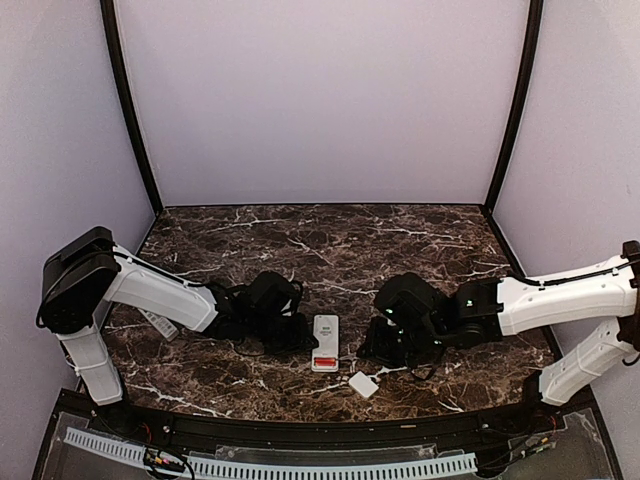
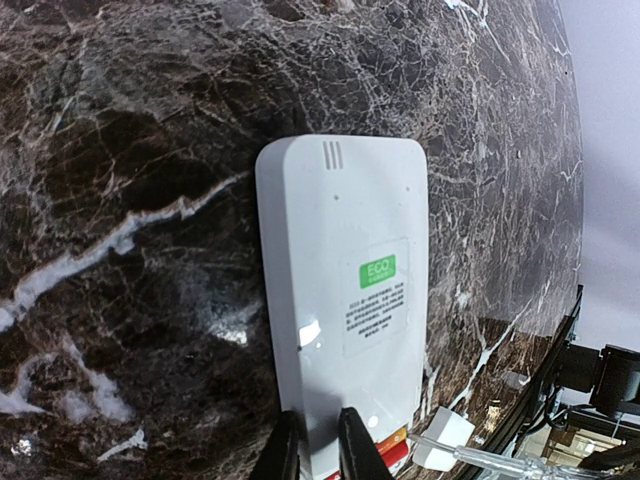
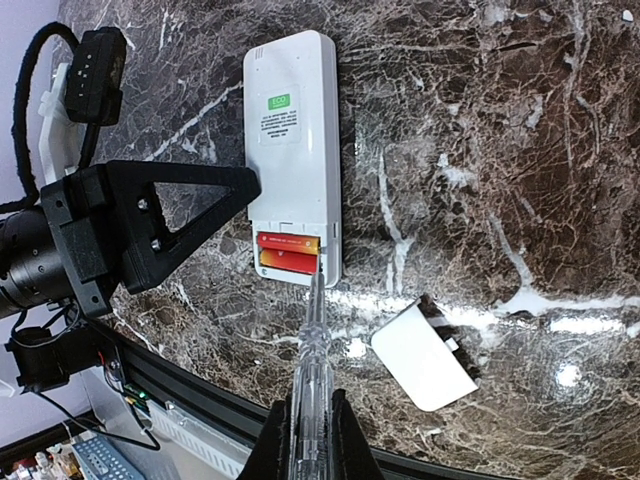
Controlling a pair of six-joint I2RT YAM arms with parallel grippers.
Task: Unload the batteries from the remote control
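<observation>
The white remote control (image 3: pixel 295 130) lies back side up, its battery bay uncovered at the near end. Two red-and-gold batteries (image 3: pixel 289 252) sit side by side in that bay. At the remote's left edge, my left gripper is shut on the body, with white casing showing between its fingers. My right gripper is shut on a thin clear tool (image 3: pixel 313 370). In the right wrist view the tool's tip reaches the right end of the batteries; whether it touches them is hard to tell.
The detached white battery cover (image 3: pixel 424 358) lies on the marble table, right of the remote's near end. Another pale remote-like object (image 1: pixel 158 323) is at the far left, partly behind the left arm. The back of the table (image 1: pixel 330 240) is clear.
</observation>
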